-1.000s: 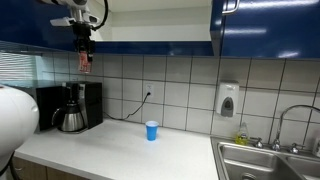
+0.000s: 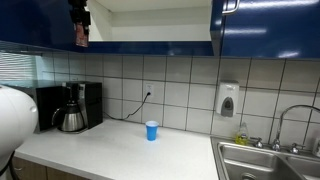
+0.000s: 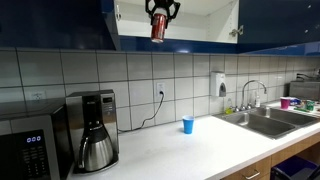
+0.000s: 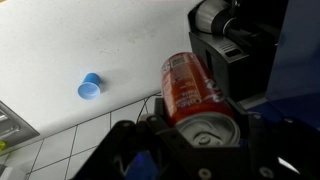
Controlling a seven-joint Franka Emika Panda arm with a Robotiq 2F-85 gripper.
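Observation:
A reddish canister [image 4: 195,90] with a silvery rim is held in the air, my gripper shut on it. In exterior view 2 the canister [image 3: 158,32] hangs high above the counter, in front of the upper cabinets, with the gripper [image 3: 161,10] just over it. Exterior view 1 has the canister [image 2: 81,36] at the upper left, wholly in frame, with the arm above it cut by the frame's top. Its far end points down toward the counter. What it holds cannot be seen.
A blue cup [image 3: 188,124] stands on the white counter [image 3: 190,150]. A coffee maker with a steel carafe [image 3: 97,148] and a microwave [image 3: 30,150] are at the left. An open shelf [image 2: 160,28] lies between blue cabinets [image 2: 270,30]. The sink [image 2: 255,162] is at the right.
The gripper and canister have risen in exterior view 1, shifting slightly left toward the cabinet level. The canister stays held. Cup and counter items have not moved.

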